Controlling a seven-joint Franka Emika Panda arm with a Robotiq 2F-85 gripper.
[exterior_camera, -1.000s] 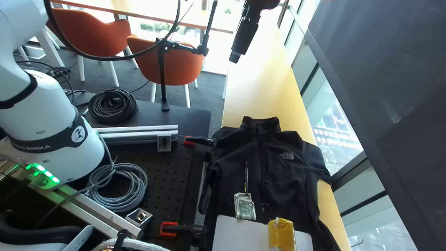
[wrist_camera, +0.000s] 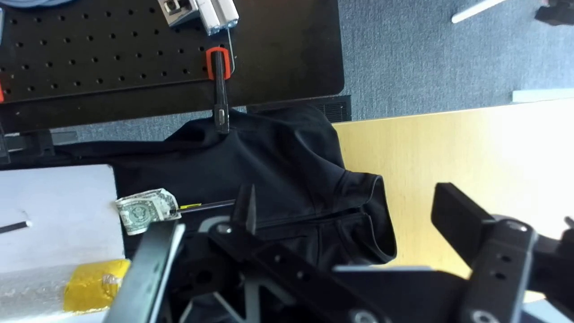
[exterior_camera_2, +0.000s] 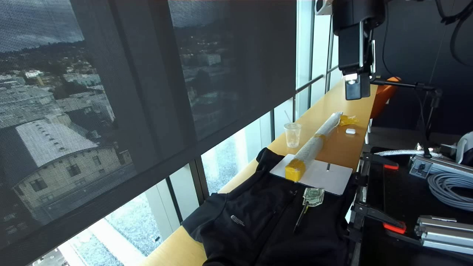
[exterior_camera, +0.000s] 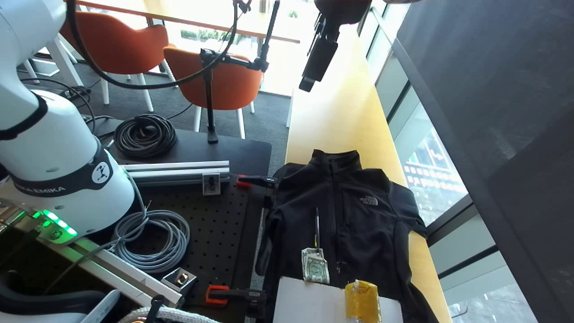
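Observation:
High above the table hangs my gripper (exterior_camera: 307, 85), with nothing held. Its two fingers stand wide apart in the wrist view, the right finger (wrist_camera: 457, 212) over bare wood. A black zip jacket (exterior_camera: 366, 226) lies spread on the table beneath, collar toward the far end. On the jacket rests a crumpled dollar bill (wrist_camera: 144, 211), partly over the edge of a white board (wrist_camera: 56, 215). A thin dark pen (exterior_camera_2: 301, 218) with a yellow mark touches the bill; the gripper's left side covers one end of it in the wrist view.
A long wrapped roll with yellow tape (exterior_camera_2: 295, 170) lies across the board. Nearby stand a clear plastic cup (exterior_camera_2: 292, 134) and a small white case (exterior_camera_2: 350, 131). Clamps (exterior_camera: 236, 295) line the black pegboard (exterior_camera: 215, 237). The wooden table (exterior_camera: 333, 118) beyond the collar is bare.
In exterior view 1 my gripper has come down a little and shifted slightly right. The cable on the arm has swung a bit. The objects on the table stay put.

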